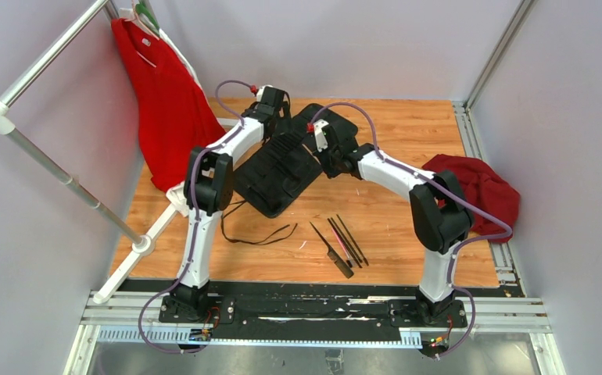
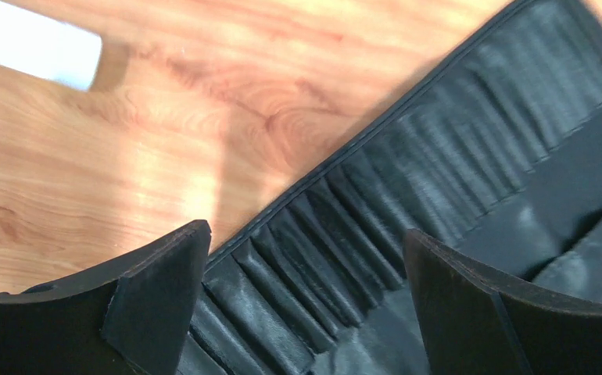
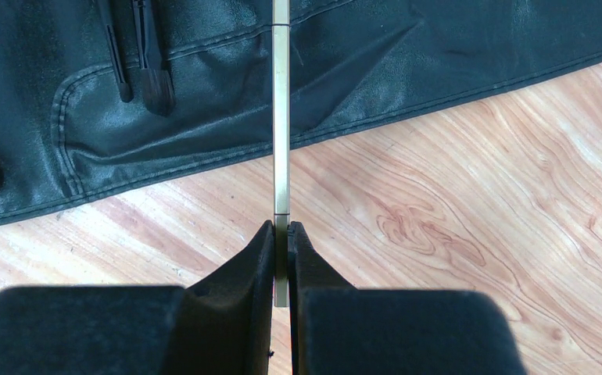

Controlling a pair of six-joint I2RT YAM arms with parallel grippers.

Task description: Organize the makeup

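Note:
The black brush roll (image 1: 270, 187) lies unfolded and slanted on the table, its pleated slots (image 2: 321, 266) showing in the left wrist view. Over its upper left part hovers my left gripper, fingers spread wide and nothing between them. At the roll's right edge, my right gripper is shut on a slim gold-coloured makeup brush handle (image 3: 281, 125), which reaches across the leather; its far end lies out of the right wrist view. Two dark brushes (image 3: 155, 90) rest against the pocket there. Several thin brushes (image 1: 350, 241) and a dark comb (image 1: 338, 260) lie at the table's front.
A black tie strap (image 1: 259, 241) trails from the roll's lower end. The dark red cloth (image 1: 478, 195) is heaped at the right, behind my right arm. A white rack with a red garment (image 1: 165, 101) stands at the left. Bare wood lies at the back right.

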